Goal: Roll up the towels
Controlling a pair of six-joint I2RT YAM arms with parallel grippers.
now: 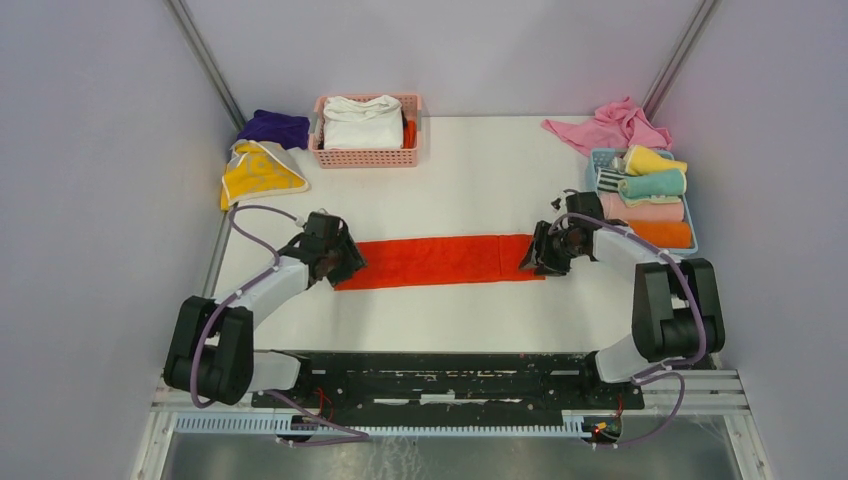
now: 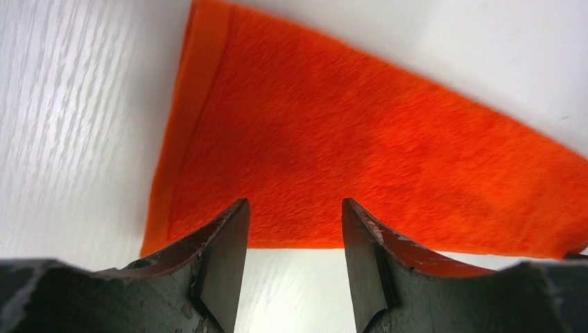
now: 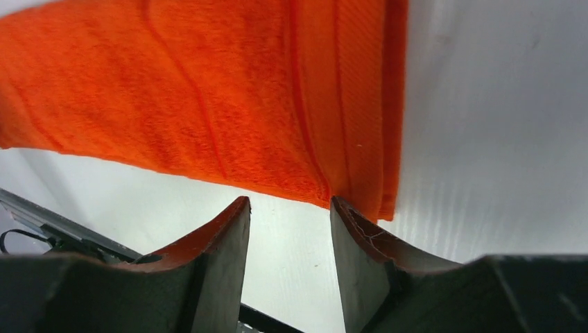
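An orange-red towel [image 1: 430, 262] lies flat in a long narrow strip across the middle of the table. At its left end is my left gripper, open, with nothing between its fingers; the towel's folded left edge [image 2: 182, 132] shows beyond them. My right gripper is over the near corner of the towel's right end, its fingers apart. One right finger [image 3: 350, 232] overlaps the corner of the banded hem [image 3: 347, 104] in view; whether it touches the cloth I cannot tell.
Rolled towels fill a blue basket [image 1: 692, 225] at the right, close to my right arm. A pink basket [image 1: 365, 158] with white cloth stands at the back. Loose pink [image 1: 615, 128], purple [image 1: 275, 128] and yellow [image 1: 262, 172] towels lie around. The table in front is clear.
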